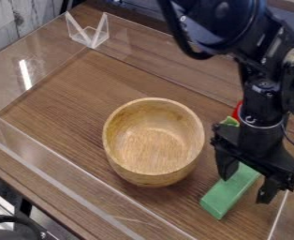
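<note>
The black gripper (pixel 250 167) hangs from the arm at the right, its fingers open over a green rectangular block (pixel 222 199) lying on the wooden table. The block's far end is partly hidden under the fingers. A pale tan bowl (pixel 127 141) sits just left of the block. A red object (pixel 239 114) shows partly behind the arm, with a bit of green by it.
The wooden table (pixel 62 112) has clear room at the left and back left. A clear plastic piece (pixel 90 33) stands at the top left. Dark cables lie at the bottom left corner.
</note>
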